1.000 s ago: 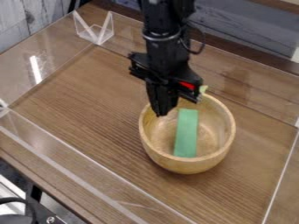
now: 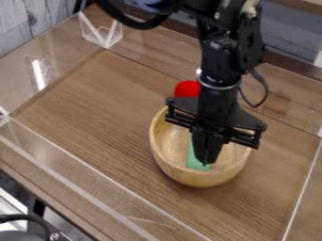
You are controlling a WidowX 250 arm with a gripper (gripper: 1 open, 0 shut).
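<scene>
The black arm reaches down into a tan bowl (image 2: 167,146) near the middle right of the wooden table. Its gripper (image 2: 201,139) is low inside the bowl, over a green block (image 2: 198,155) that it partly hides; the gripper looks shut, and whether it touches the block is unclear. A red object (image 2: 187,89) sits behind the bowl, partly hidden by the arm.
The table (image 2: 75,122) is clear on the left and in front. A small white wire-like object (image 2: 100,33) stands at the back left. The table's back edge runs along the upper right.
The arm has come forward and down, from above the back of the bowl to low over the green block, covering part of it.
</scene>
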